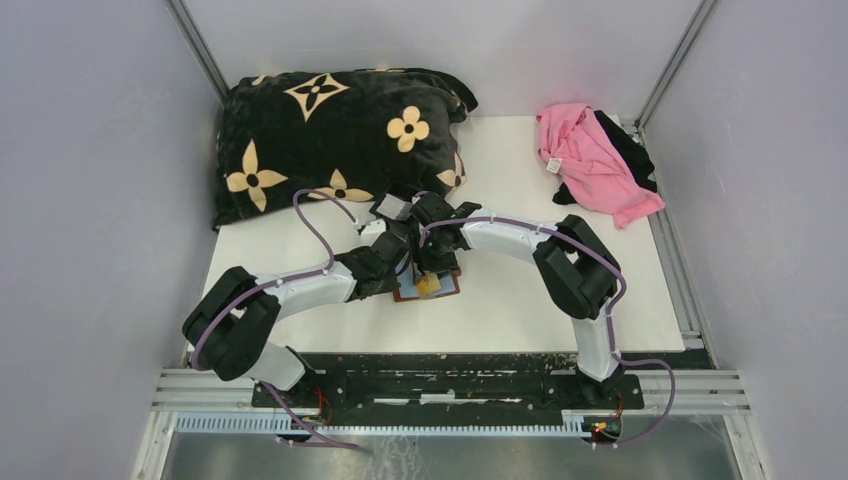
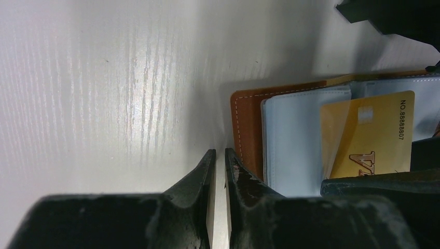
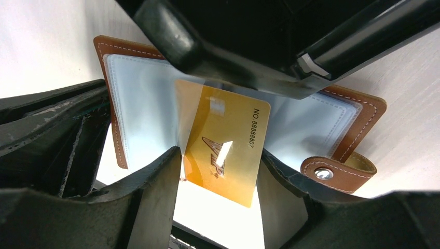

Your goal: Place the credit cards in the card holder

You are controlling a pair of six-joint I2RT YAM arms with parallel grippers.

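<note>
The brown leather card holder (image 1: 453, 286) lies open on the white table, its clear sleeves facing up; its snap strap (image 3: 340, 174) shows in the right wrist view. A gold card (image 1: 428, 286) (image 2: 368, 135) (image 3: 225, 145) lies on or partly in a sleeve, which cannot be told exactly. My left gripper is at the holder's edge, fingertips close together with a narrow gap, nothing visible between them. My right gripper is open over the gold card, its fingertips either side of the card; whether they touch it is unclear.
A black patterned cushion (image 1: 330, 140) fills the back left. A pink and black cloth pile (image 1: 590, 160) lies at the back right. Both arms crowd the table's middle over the holder; the right half of the table near the front is clear.
</note>
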